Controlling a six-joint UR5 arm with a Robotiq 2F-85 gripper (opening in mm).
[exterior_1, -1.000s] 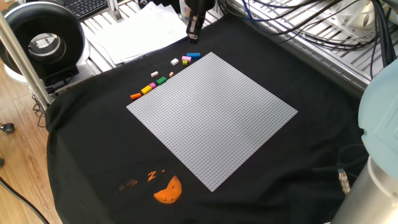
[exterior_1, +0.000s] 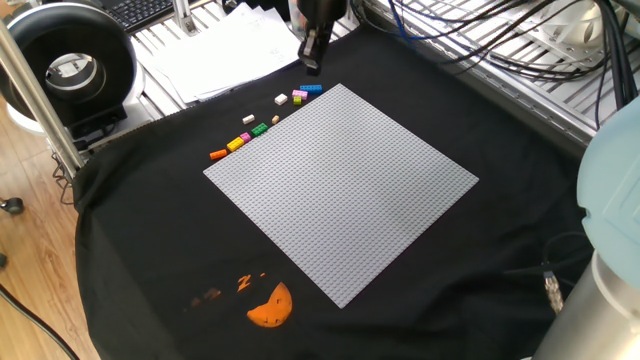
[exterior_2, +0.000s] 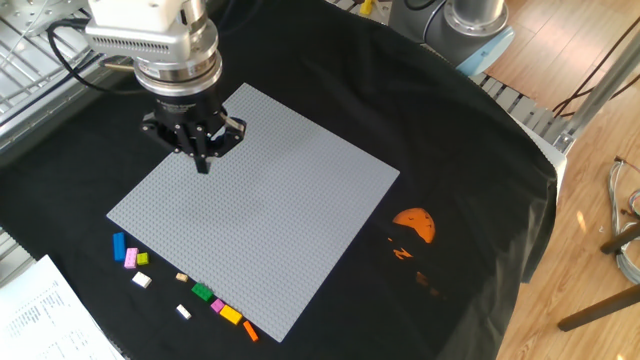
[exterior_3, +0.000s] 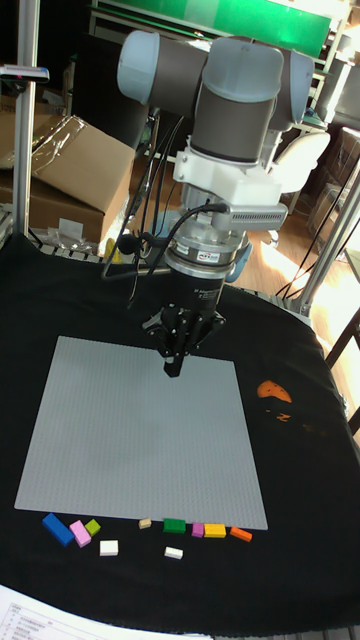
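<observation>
My gripper (exterior_2: 203, 165) hangs above the grey baseplate (exterior_2: 270, 200), pointing down. Its black fingers meet at the tip, and nothing shows between them; in exterior view 3 the gripper (exterior_3: 174, 369) is over the plate's far half. No bricks sit on the plate. Along one edge lie loose bricks: blue (exterior_3: 58, 529), pink (exterior_3: 80, 533), lime (exterior_3: 93, 527), tan (exterior_3: 145, 524), green (exterior_3: 174, 526), magenta (exterior_3: 198, 529), yellow (exterior_3: 214, 530) and orange (exterior_3: 241, 534). Slightly farther out are a larger white brick (exterior_3: 109, 548) and a smaller white brick (exterior_3: 174, 553).
Black cloth (exterior_1: 160, 230) covers the table, with an orange print (exterior_1: 270, 306) beside the plate. Paper sheets (exterior_1: 220, 55) lie beyond the bricks. Cables (exterior_1: 500, 40) run along the rack at one side. The plate's surface is clear.
The gripper has shifted slightly down in exterior view 1. Bricks and baseplate have stayed where they were.
</observation>
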